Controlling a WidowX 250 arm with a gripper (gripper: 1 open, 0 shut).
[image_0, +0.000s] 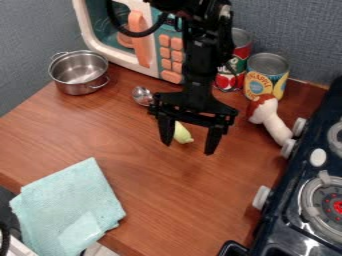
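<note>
My black gripper (189, 140) hangs over the middle of the wooden counter, its two fingers spread open. Behind and between them lies a yellow object (182, 131), partly hidden by the gripper, so I cannot tell whether the fingers touch it. A metal spoon (142, 95) lies behind the gripper to the left.
A steel pot (79, 80), a toy microwave (116, 43), cans (267, 72), a white and red toy (271, 123) and a stove (306, 227) surround the counter's clear front middle (182, 205). A cloth (67, 205) lies at front left.
</note>
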